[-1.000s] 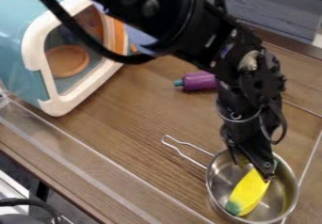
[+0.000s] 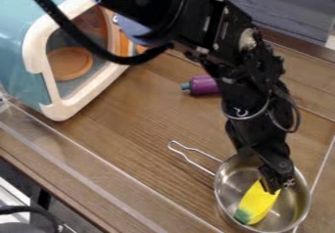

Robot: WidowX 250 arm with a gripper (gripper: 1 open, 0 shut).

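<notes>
A steel pot (image 2: 288, 212) with a wire handle sits at the lower right of the table. A yellow object with a green end (image 2: 258, 203) lies inside it. My black gripper (image 2: 272, 176) hangs just over the pot, above the yellow object; its fingers are open, and their tips are partly hidden against the dark body.
A light blue toy microwave (image 2: 46, 56) with an open front stands at the upper left. A purple object (image 2: 203, 85) lies at the back middle. The wooden table (image 2: 131, 139) is clear at the centre and left.
The gripper has shifted its angle slightly over the pot.
</notes>
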